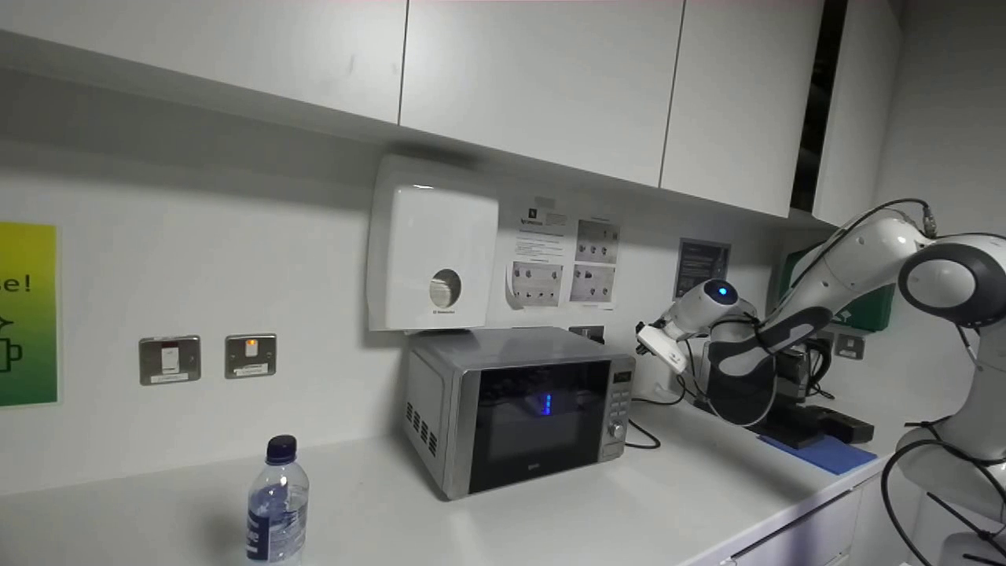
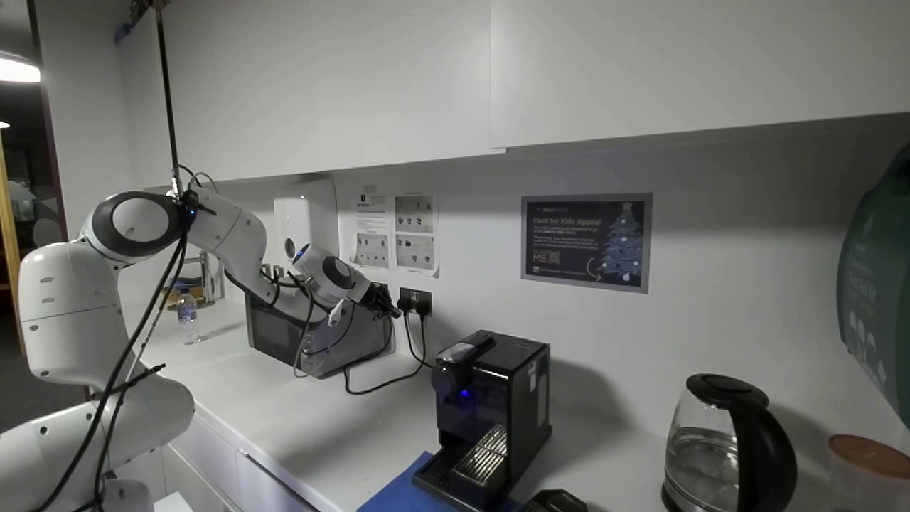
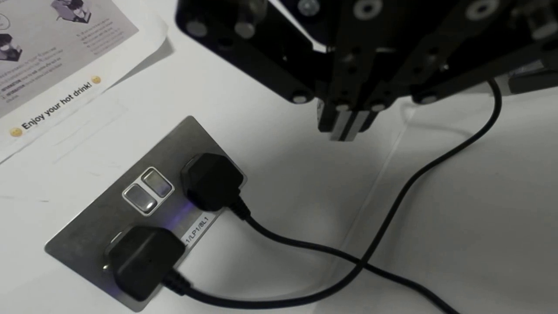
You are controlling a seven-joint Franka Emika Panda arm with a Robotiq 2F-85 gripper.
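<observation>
My gripper is shut, its fingertips together with nothing showing between them. In the wrist view it hangs just off the wall, to the right of a metal double socket [image 3: 104, 209]. Two black plugs sit in that socket, an upper one [image 3: 212, 180] and a lower one [image 3: 146, 259], with the upper one's cable running down to the right and the lower one's curving up to the right. Between the plugs are two rocker switches [image 3: 148, 190]. A gap separates the fingertips from the socket in this view; their exact distance from the wall I cannot tell.
The microwave [image 1: 537, 406] stands on the counter close to the arm. A coffee machine [image 2: 495, 409], a glass kettle [image 2: 708, 452] and a water bottle [image 1: 278, 509] are also there. Wall cabinets [image 1: 547, 85] overhang the counter, whose middle is bare.
</observation>
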